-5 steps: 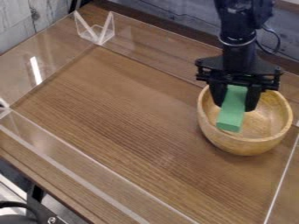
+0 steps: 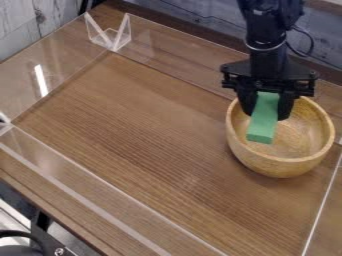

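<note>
My black gripper (image 2: 267,88) reaches down from the top right over a pale wooden bowl (image 2: 301,155) on the right of the table. A mint-green oblong object (image 2: 263,122) stands tilted in the bowl, its top end between or just below my fingertips. Whether the fingers grip it I cannot tell.
The wooden table (image 2: 120,140) is mostly clear at the middle and left. A clear acrylic holder (image 2: 110,35) stands at the back left. Black cables (image 2: 19,238) lie at the lower left corner.
My gripper and the green object have shifted slightly left and up within the bowl.
</note>
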